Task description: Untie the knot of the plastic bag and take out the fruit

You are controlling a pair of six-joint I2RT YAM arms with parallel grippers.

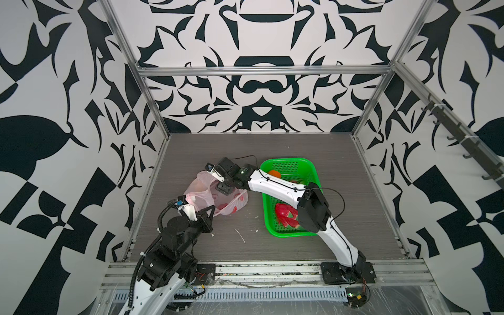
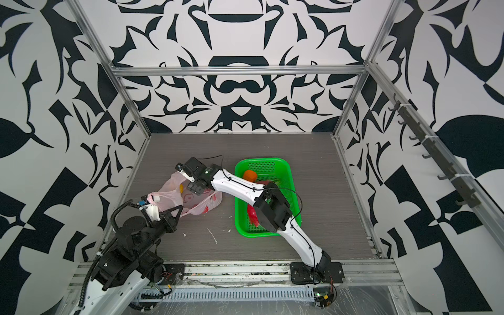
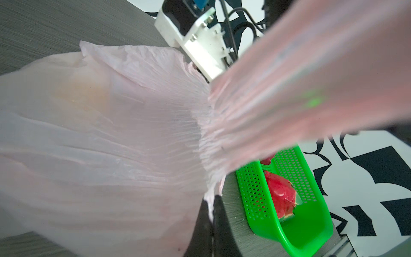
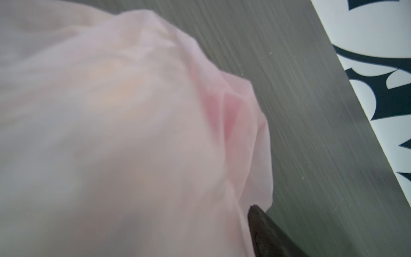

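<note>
The pink, translucent plastic bag lies open on the left half of the table, with a yellowish shape showing faintly through it. My left gripper is shut on the bag's gathered edge at its near left side, stretching the plastic. My right gripper is over the bag's far side, tilted into its mouth. In the right wrist view a dark fingertip is beside the pink plastic; the other finger is hidden, so its opening is hard to see.
A green basket right of the bag holds an orange and red dragon fruit, partly under my right arm. Small scraps lie on the bare table in front. Patterned walls close in the back and sides.
</note>
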